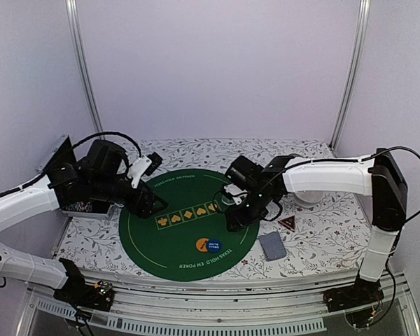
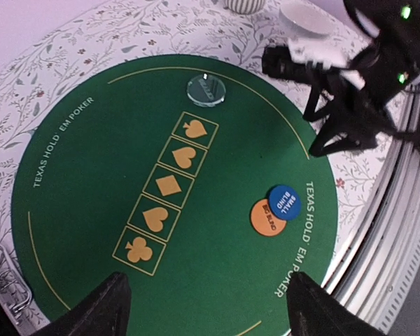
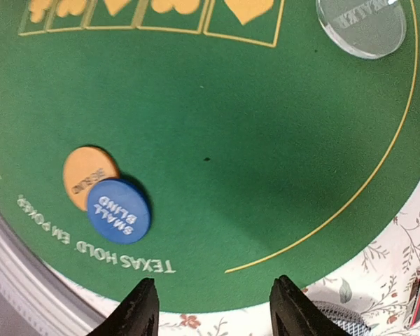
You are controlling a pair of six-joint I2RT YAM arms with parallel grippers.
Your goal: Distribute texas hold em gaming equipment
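Observation:
On the round green poker mat (image 1: 171,241) lie an orange big blind disc (image 2: 267,218) and a blue small blind disc (image 2: 285,201), which partly covers the orange one. A clear round disc (image 2: 206,91) rests near the spade end of the suit boxes. My left gripper (image 1: 156,204) hangs open over the mat's left part, nothing between its fingers. Above the mat's right part is my right gripper (image 1: 239,222), its fingers (image 3: 141,308) apart and empty. Off the mat at the right lie a blue-grey card deck (image 1: 272,246) and a dark red-edged triangle (image 1: 288,222).
A light grey tray (image 1: 91,212) stands at the left under my left arm. White round bowls (image 1: 309,198) sit at the back right. The floral tabletop behind the mat is free, and its edge (image 1: 196,285) runs along the front.

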